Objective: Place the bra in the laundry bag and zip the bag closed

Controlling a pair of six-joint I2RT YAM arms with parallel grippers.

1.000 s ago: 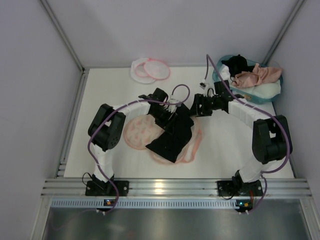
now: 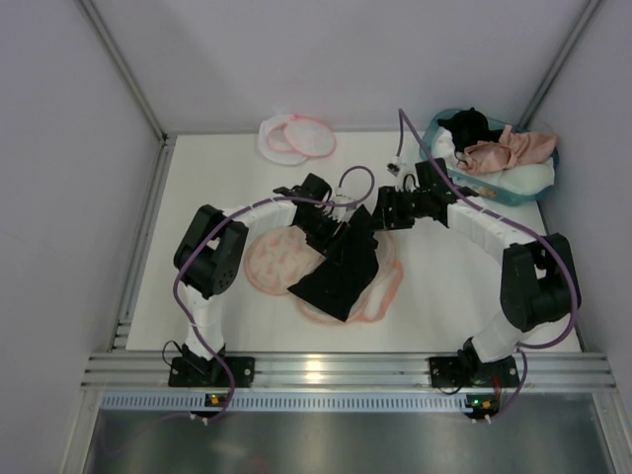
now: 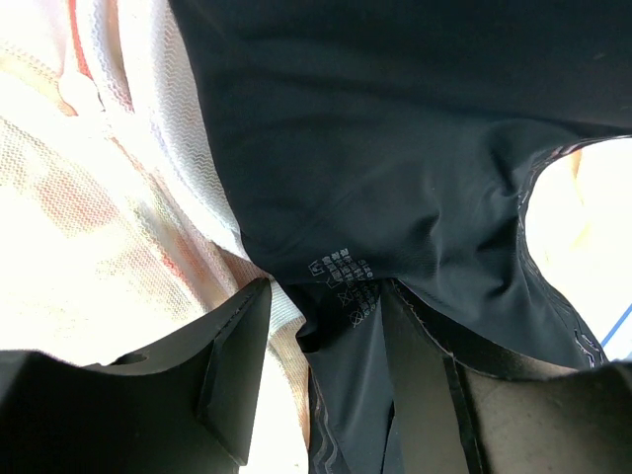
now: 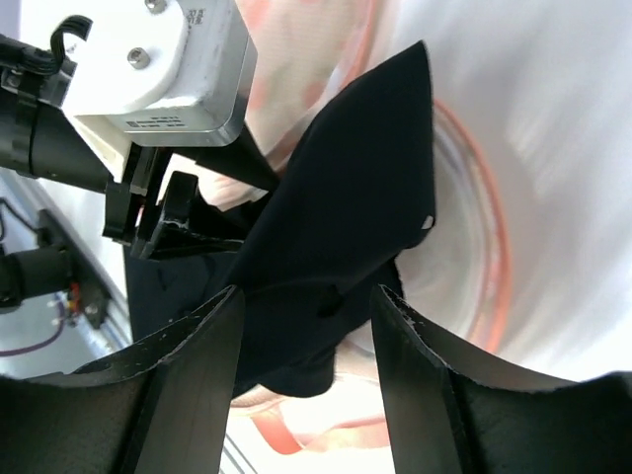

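The black bra (image 2: 334, 289) lies across the pink-and-white mesh laundry bag (image 2: 265, 259) in the table's middle. My left gripper is down on the bra, dark fabric between its part-open fingers; whether it grips is unclear. In the right wrist view the bra's upper part (image 4: 355, 178) rises beside the left gripper's housing. My right gripper is part open just above the bra, with black fabric below and between its fingertips; no grip shows.
A teal basket (image 2: 494, 196) of clothes stands at the back right. Pink-rimmed mesh pieces (image 2: 309, 136) lie at the back centre. The table's left side and front right are clear.
My right arm has shifted slightly, its wrist moving a little to the left in the top view. The left arm and the bra look unchanged.
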